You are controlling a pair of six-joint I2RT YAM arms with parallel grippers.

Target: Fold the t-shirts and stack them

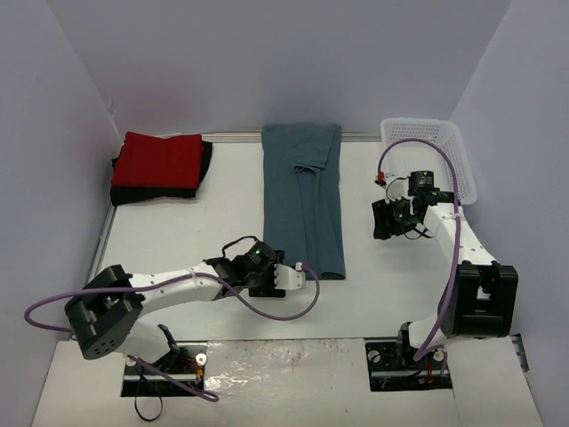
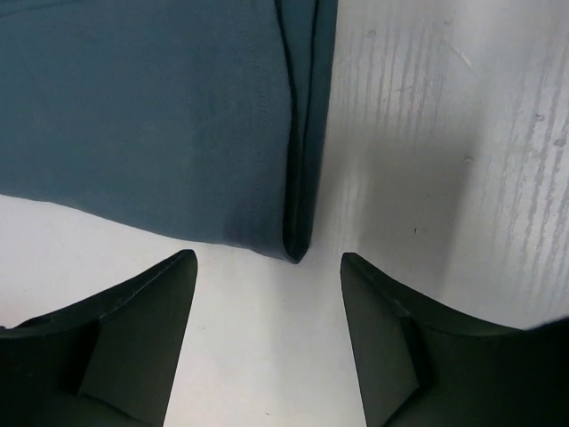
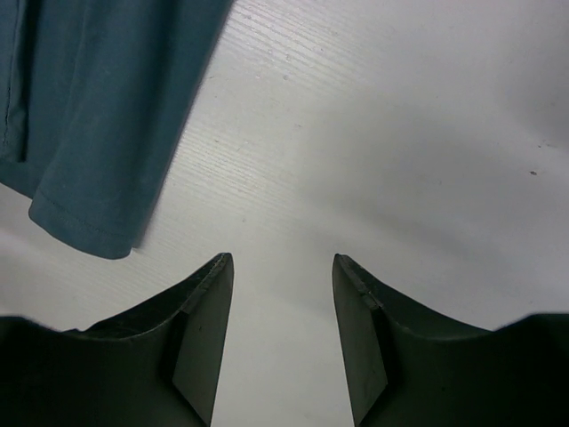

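A blue-grey t-shirt (image 1: 285, 209), its sides folded inward into a long strip, lies up the middle of the table. My left gripper (image 1: 266, 292) is low at the strip's near left end. In the left wrist view the shirt's (image 2: 169, 124) near corner points toward the gap between the spread fingertips, and nothing is gripped. To the right of the strip, over bare table, my right gripper (image 1: 381, 222) has its fingers (image 3: 209, 289) apart with nothing between them. The shirt's (image 3: 133, 142) near right corner shows up and left of it. A folded red shirt (image 1: 158, 160) rests on a black one (image 1: 151, 194) at the back left.
An empty-looking white basket (image 1: 460, 158) stands at the back right, behind the right arm. Bare table (image 1: 227, 200) lies between the stack and the strip, and also right of the strip. The wall rises close behind the strip's far end.
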